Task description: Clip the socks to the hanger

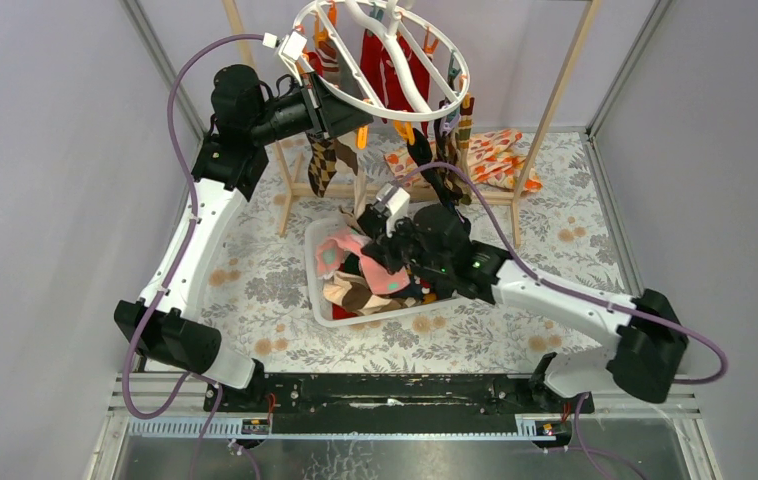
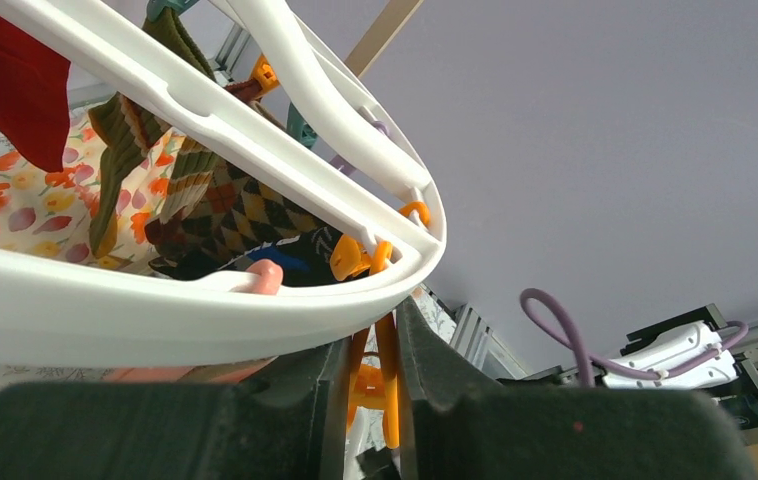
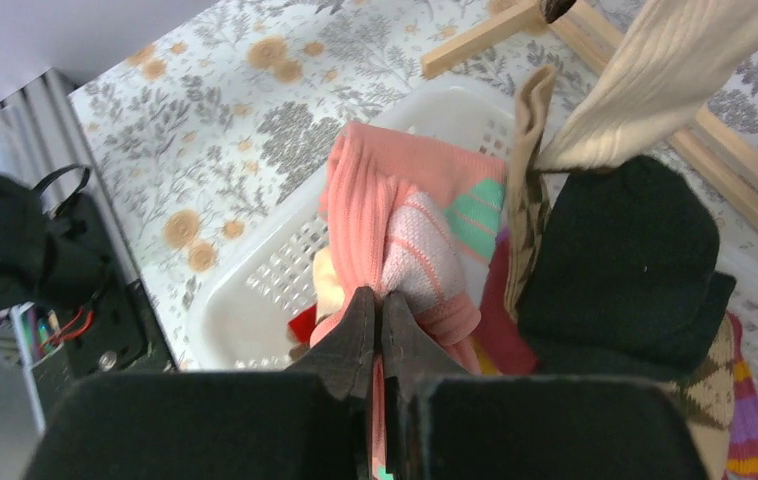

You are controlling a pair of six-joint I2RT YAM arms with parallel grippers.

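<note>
The white hanger point(image 1: 392, 108) hangs at top with socks clipped round it. My left gripper is shut on an orange clip point(image 2: 385, 390) at the hanger's rim. Below, my right gripper is shut on a pink sock point(image 3: 365, 220) over the white basket point(image 1: 317, 300) of loose socks, its folded fabric bunched above the fingertips. A beige sock point(image 3: 660, 70) rises at the basket's back, beside dark socks point(image 3: 615, 260).
A wooden rack point(image 1: 560, 85) stands behind the basket, with an orange patterned cloth point(image 1: 495, 150) at its base. Patterned floor point(image 1: 575, 270) is clear to either side of the basket.
</note>
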